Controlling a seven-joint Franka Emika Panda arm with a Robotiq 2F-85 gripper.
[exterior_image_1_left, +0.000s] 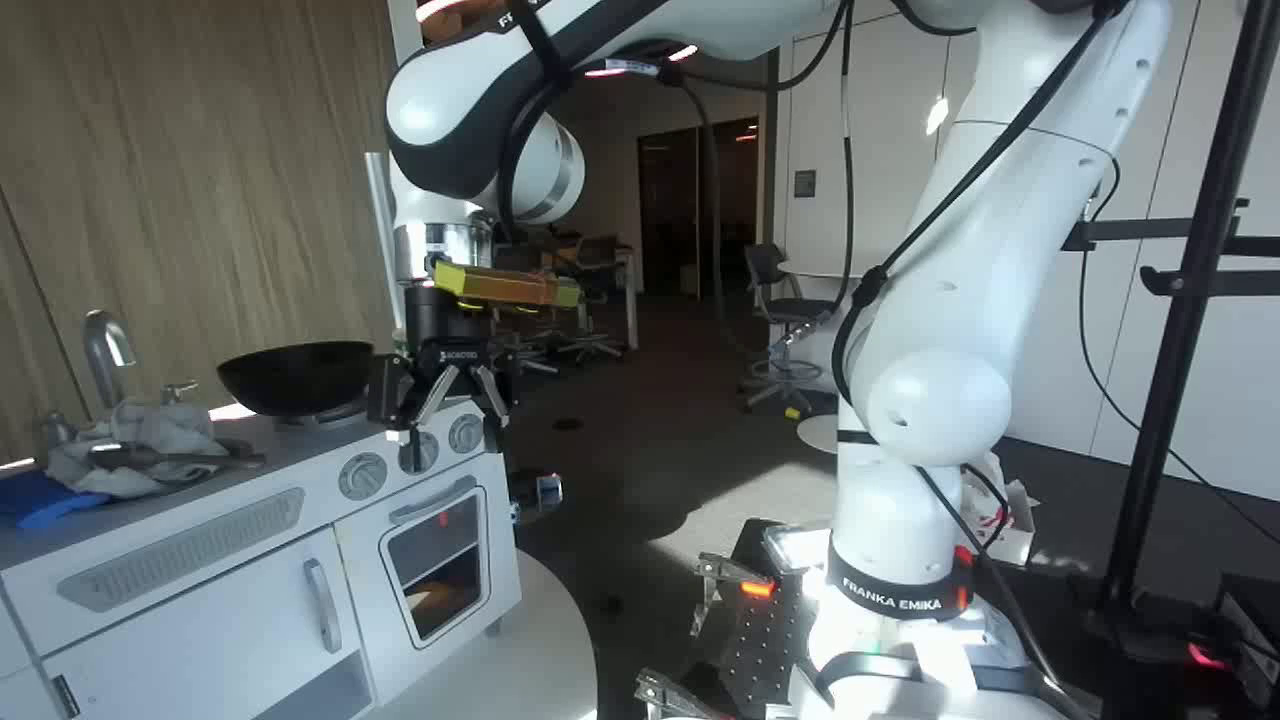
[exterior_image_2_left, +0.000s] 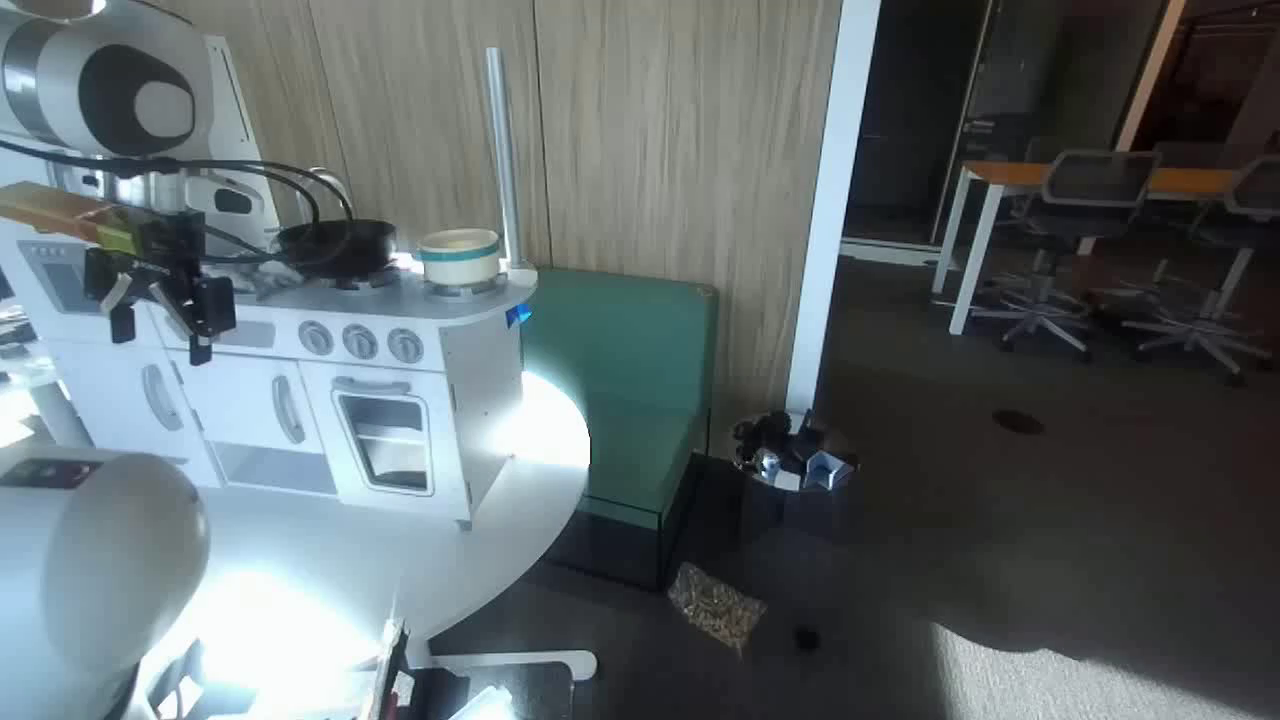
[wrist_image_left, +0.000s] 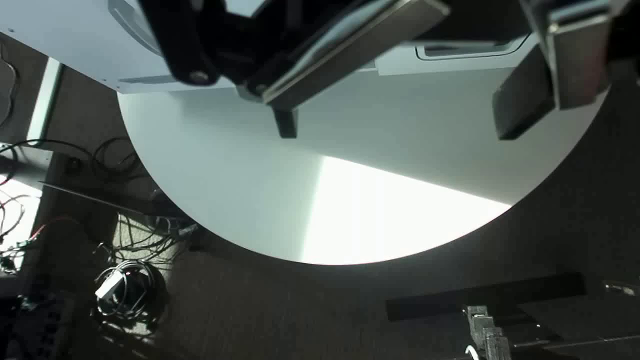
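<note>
With its fingers apart and nothing between them, my gripper (exterior_image_1_left: 453, 432) (exterior_image_2_left: 162, 336) hangs pointing down in front of the white toy kitchen (exterior_image_1_left: 198, 618) (exterior_image_2_left: 492, 378). A black pan (exterior_image_1_left: 296, 377) (exterior_image_2_left: 338, 247) rests on a burner of the countertop. To its right in exterior view 2, a cream pot with a teal band (exterior_image_2_left: 461, 257) sits on another burner. A pale crumpled cloth (exterior_image_1_left: 150, 438) lies by the faucet (exterior_image_1_left: 106, 348), with a dark utensil across it. Beside the cloth is a blue item (exterior_image_1_left: 48, 494).
Below my gripper, the round white table (wrist_image_left: 228, 174) is bare, with a bright sunlit patch. The kitchen's oven door (exterior_image_1_left: 434, 562) appears shut. A green bench (exterior_image_2_left: 618, 360) stands right of the kitchen. Cables (wrist_image_left: 129, 288) lie on the floor beyond the table.
</note>
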